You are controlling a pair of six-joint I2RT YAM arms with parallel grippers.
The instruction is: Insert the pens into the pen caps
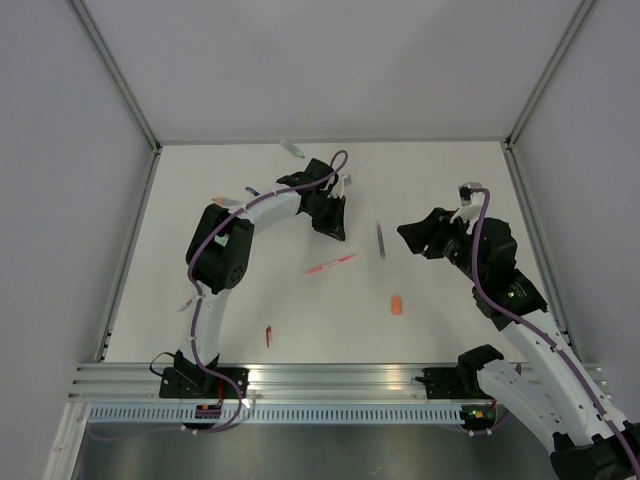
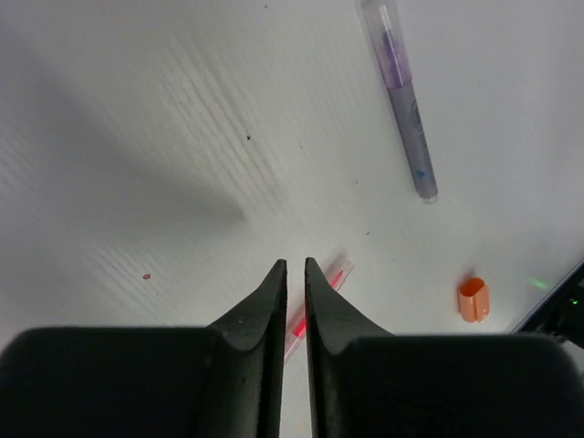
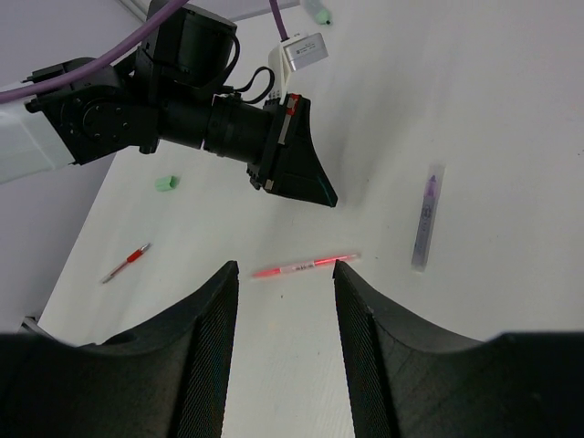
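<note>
My left gripper (image 1: 335,225) hangs above the middle of the table. Its fingertips look closed in the left wrist view; I cannot see anything held between them. A pink pen (image 1: 330,264) lies below it, partly behind the fingers in the left wrist view (image 2: 336,281). A grey pen with a purple tip (image 2: 411,128) lies to the right, upright in the top view (image 1: 380,240). My right gripper is raised over the table's right side, fingers apart with nothing between them. An orange cap (image 1: 396,305) lies nearer the front. A red pen (image 1: 268,336) lies front left.
A pale green marker (image 1: 293,149) lies at the back edge. A small green piece (image 3: 166,182) and other pens lie on the left, partly hidden by the left arm. The front middle of the table is clear. Walls border the sides and back.
</note>
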